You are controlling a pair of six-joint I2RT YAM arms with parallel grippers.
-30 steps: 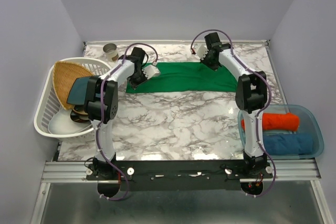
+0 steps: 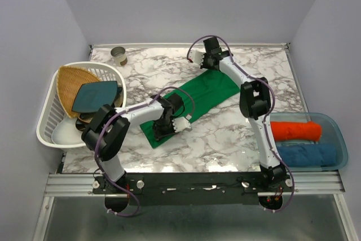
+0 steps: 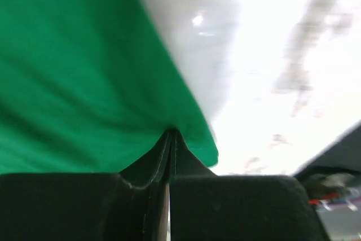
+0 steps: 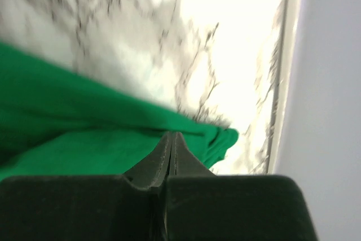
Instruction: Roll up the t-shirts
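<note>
A long green T-shirt (image 2: 192, 100) lies flattened diagonally on the marble table, from near left to far right. My left gripper (image 2: 164, 134) is shut on its near-left end, pressed to the cloth; in the left wrist view the closed tips (image 3: 172, 134) rest at a corner beside the marble. My right gripper (image 2: 204, 65) is shut at the far-right end, where the right wrist view shows folded green cloth (image 4: 96, 150) under the tips. Whether either pinches fabric is hard to tell.
A blue bin (image 2: 336, 134) on the right holds a rolled orange shirt (image 2: 290, 131) and a rolled blue shirt (image 2: 307, 155). A white basket (image 2: 49, 117) with dishes stands left, a metal cup (image 2: 118, 55) behind it. The table's front middle is clear.
The left gripper has moved toward the front and right, the right gripper slightly left and back. The shirt has swung from horizontal to a diagonal.
</note>
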